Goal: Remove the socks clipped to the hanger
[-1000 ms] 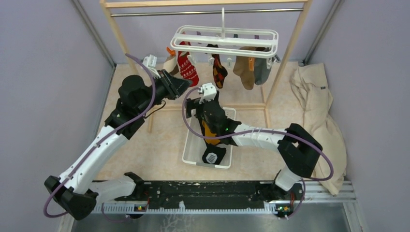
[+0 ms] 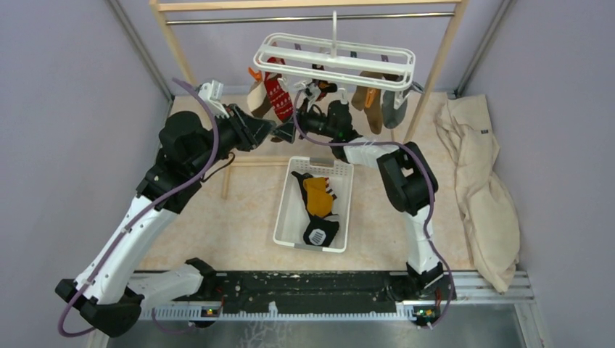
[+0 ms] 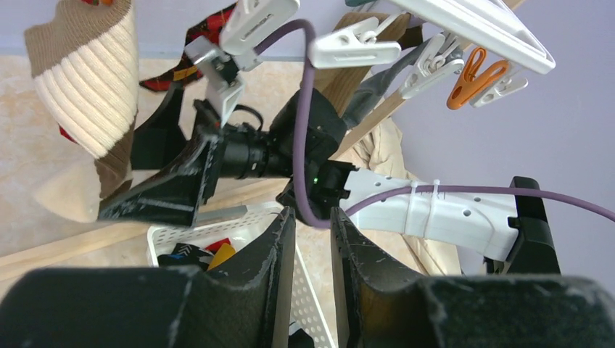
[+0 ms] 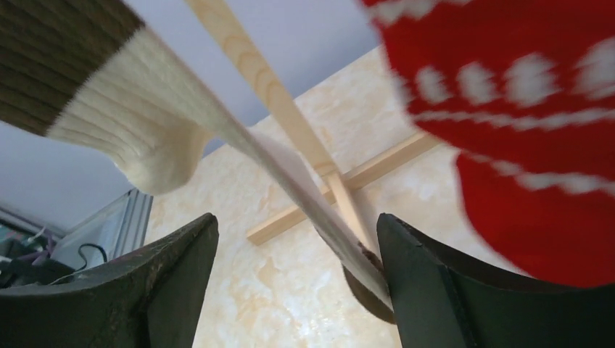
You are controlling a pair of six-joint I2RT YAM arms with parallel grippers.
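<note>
A white hanger [image 2: 335, 61] holds several clipped socks. At its left hang a cream-and-brown sock [image 3: 91, 87] and a red patterned sock [image 2: 278, 94]. Brown and grey socks [image 2: 392, 112] hang at the right. My right gripper is open at the cream-and-brown sock, whose lower part runs between its spread fingers and appears to touch the right-hand finger [image 4: 428, 283]. The red sock is close on the right in the right wrist view. My left gripper stands part open, nothing between its fingers, left of the right one in the top view.
Below the hanger, a white basket [image 2: 279, 217] holds dark and mustard socks. White and orange clips [image 3: 475, 78] hang from the frame. Beige cloth [image 2: 475, 188] lies at the right. Both gripper ends are close together, and bare floor lies left of the basket.
My right gripper has moved back and to the left, to the socks under the hanger's left. The left gripper drew slightly leftward. A patterned dark sock is now largely hidden.
</note>
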